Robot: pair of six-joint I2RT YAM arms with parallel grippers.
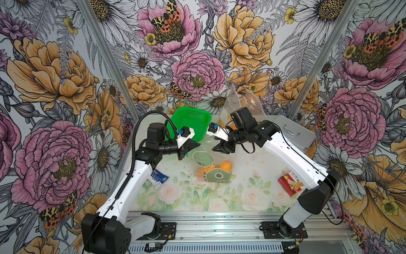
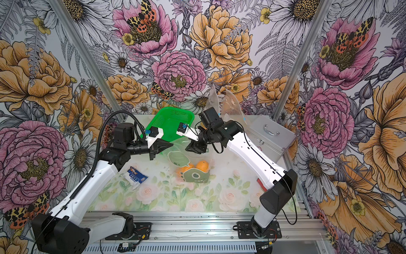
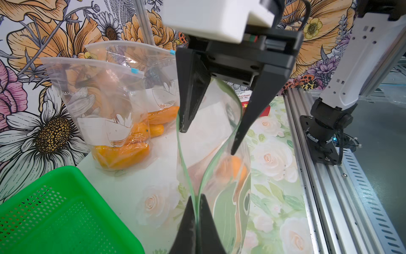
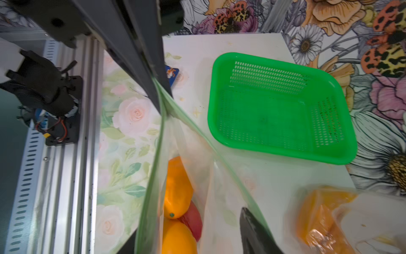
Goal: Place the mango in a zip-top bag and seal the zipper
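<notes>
A clear bag with green leaf print point(image 1: 217, 175) hangs upright at the table's middle, oranges inside, and a red fruit point(image 4: 190, 218) seen from the right wrist. My left gripper is shut on the bag's green rim. My right gripper point(image 1: 215, 146) is part open at the other side of the rim; in the left wrist view its fingers straddle the mouth, and whether either touches the film I cannot tell.
A green basket point(image 4: 279, 114) stands at the back left, two filled bags point(image 3: 101, 110) behind the bag, a grey metal box point(image 2: 275, 135) at right. A blue packet point(image 2: 136, 175) and a red box point(image 1: 290, 183) lie at either side.
</notes>
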